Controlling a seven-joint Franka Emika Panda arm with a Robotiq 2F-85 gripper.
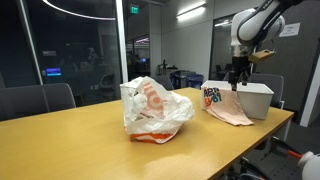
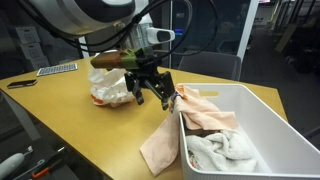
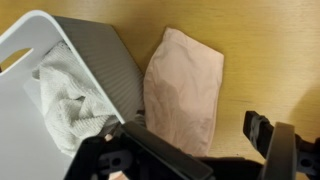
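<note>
A pale pink cloth is draped over the side of the white bin. One end spreads on the table; the other lies inside the bin, next to a white towel. In exterior view 1, dark and red print shows on the cloth. My gripper is open and points down, above the table beside the bin. Seen from the wrist, the gripper straddles the hanging part of the cloth, one finger near the bin's wall and the other over bare table. Nothing is held.
A crumpled white plastic bag with some orange on it stands on the wooden table. Much of the table left of the bag is clear in exterior view 1. The bin's raised rim is close to the gripper.
</note>
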